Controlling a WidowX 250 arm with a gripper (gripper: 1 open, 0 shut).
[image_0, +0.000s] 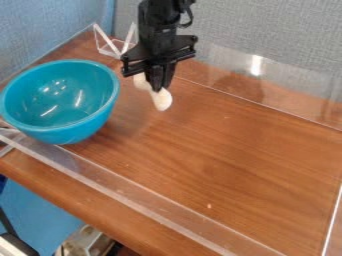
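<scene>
My black gripper (158, 78) hangs at the upper middle, just right of the teal bowl (60, 100). A white elongated object (162, 99) is at its fingertips, with more white showing at the gripper's left side. It appears to be held, though the fingertips are partly hidden and I cannot see how far they close on it.
The wooden tabletop (227, 170) is clear in the middle and right. Clear plastic walls edge the table. A white wire-like frame (114, 40) stands at the back left.
</scene>
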